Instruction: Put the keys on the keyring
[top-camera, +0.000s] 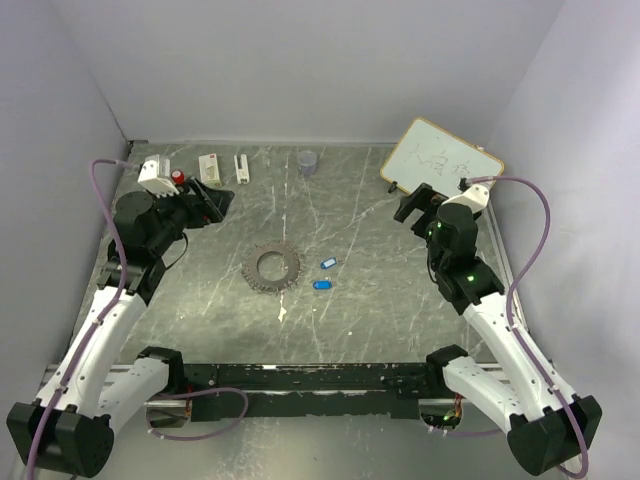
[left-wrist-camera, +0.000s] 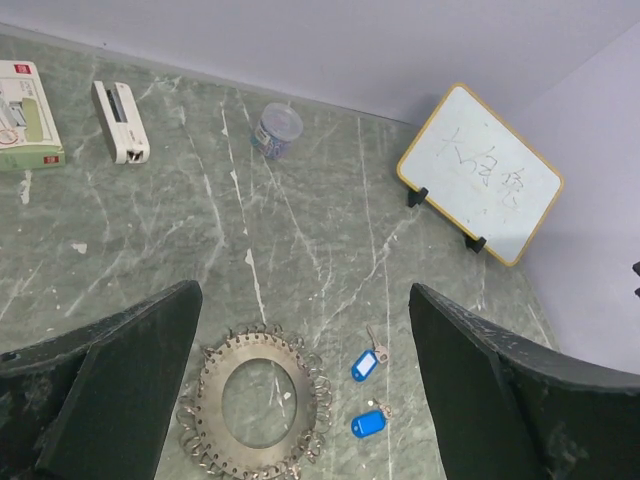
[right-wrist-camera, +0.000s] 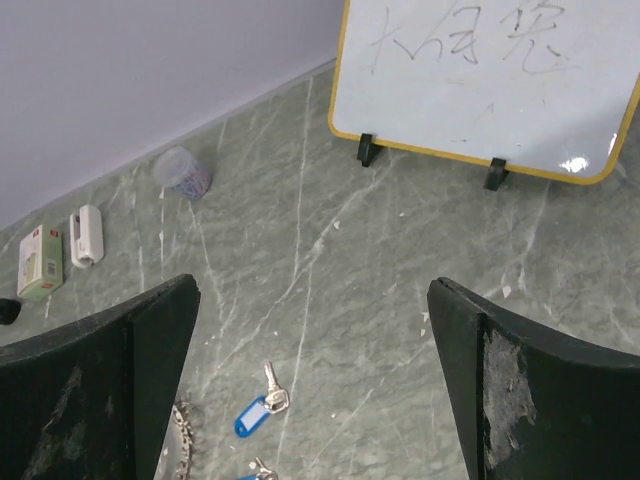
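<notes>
On the marble-patterned table lies a round metal keyring (top-camera: 250, 271) edged with several small clips, also in the left wrist view (left-wrist-camera: 213, 400). To its right are two keys with blue tags: the farther key (top-camera: 329, 263) has a white label on its tag, the nearer key (top-camera: 322, 285) shows plain blue. Both keys lie apart from the ring. High over the table's left side, my left gripper is open and empty. My right gripper, over the right side, likewise stands open; its view shows the labelled key (right-wrist-camera: 254, 412) below.
Along the back stand a small box (top-camera: 209, 169), a white device (top-camera: 242, 169) and a clear cup (top-camera: 307, 162). A whiteboard (top-camera: 442, 157) on black feet occupies the back right corner. Bare table surrounds the ring and keys.
</notes>
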